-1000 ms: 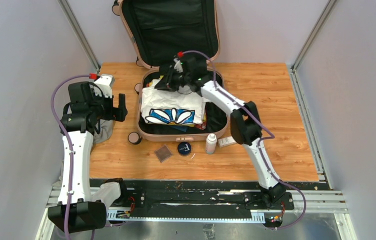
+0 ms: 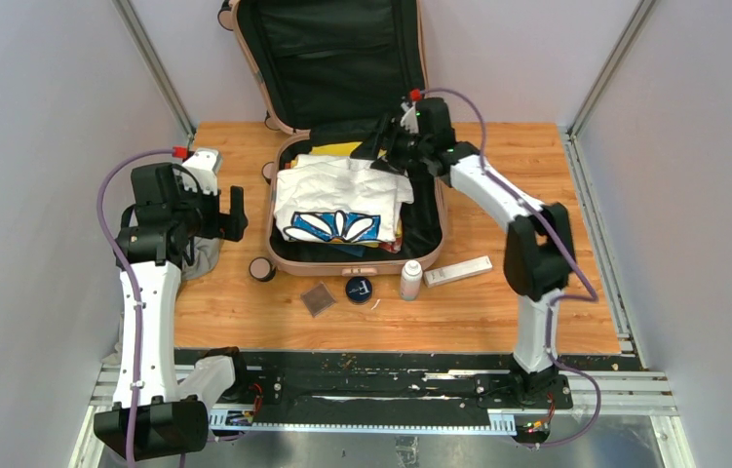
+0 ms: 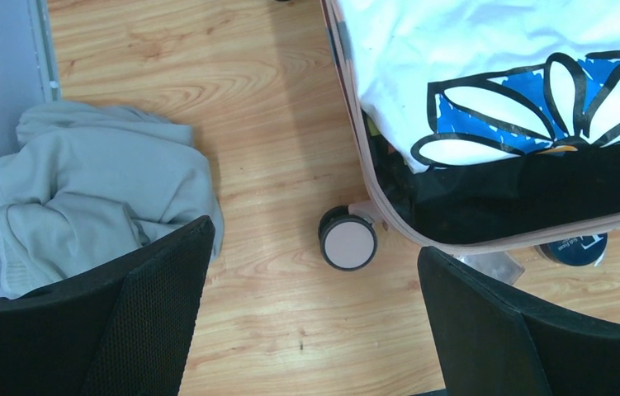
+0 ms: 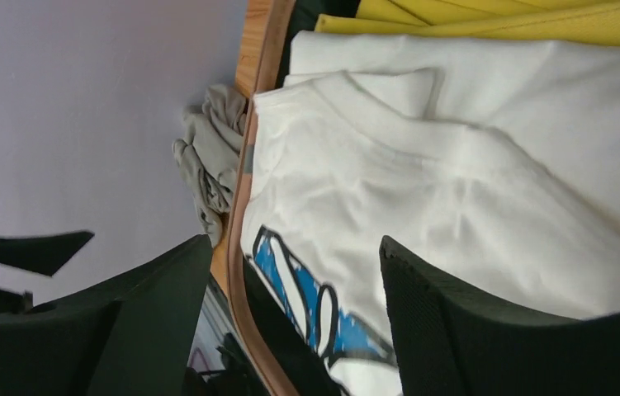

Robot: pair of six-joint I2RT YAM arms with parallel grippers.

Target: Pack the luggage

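An open suitcase [image 2: 362, 268] holds a white shirt [image 2: 327, 190] with a blue flower print, over yellow cloth [image 4: 504, 21]. My right gripper [image 2: 381, 151] hangs above the case's back right part, fingers apart over the shirt, holding nothing visible. My left gripper [image 2: 213, 216] is open above the left side of the table, beside grey cloth [image 3: 100, 198]. In front of the case lie a dark round jar [image 2: 260, 268], a square compact [image 2: 318, 298], a navy tin [image 2: 358, 289], a white bottle [image 2: 409, 281] and a long white box [image 2: 457, 271].
The suitcase lid [image 2: 327, 58] stands raised at the back against the wall. Bare wooden tabletop [image 2: 537, 195] lies to the right of the case, partly under my right arm. Walls border both sides.
My right gripper went from the back middle of the shirt toward the right and rose, with the arm swinging right. The left arm is nearly unchanged; the shirt looks about the same.
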